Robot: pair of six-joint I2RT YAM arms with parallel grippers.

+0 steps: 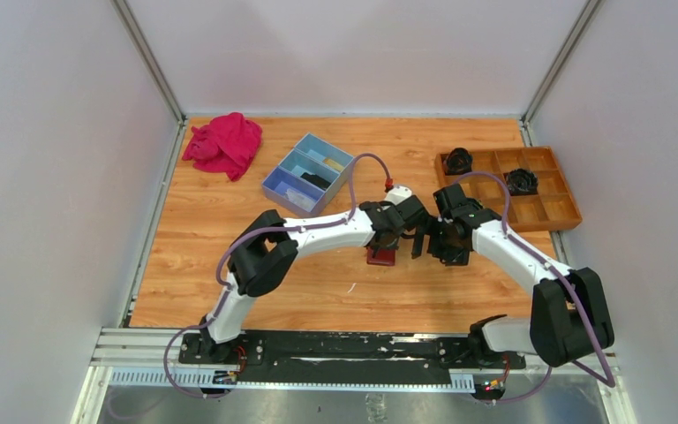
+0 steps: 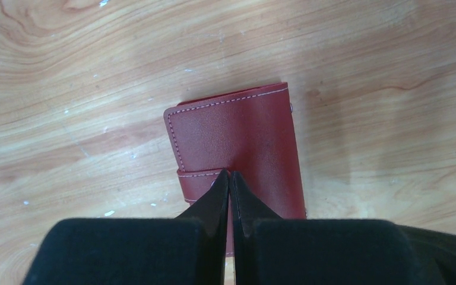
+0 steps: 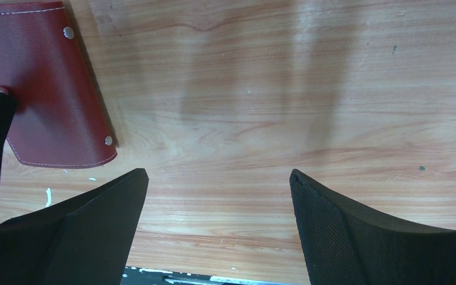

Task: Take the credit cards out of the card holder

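Observation:
The card holder is dark red leather with pale stitching, lying closed on the wooden table; a narrow strap crosses part of its face. In the top view the holder is partly covered by my left arm. My left gripper is shut, tips at the strap's edge, with nothing seen between its fingers. In the right wrist view the holder shows two metal studs along one side. My right gripper stands open over bare wood beside it. No credit cards are visible.
A blue divided box sits behind the left arm, near a crumpled pink cloth. At the right back is a wooden compartment tray holding black coils. Table space in front of the holder is free.

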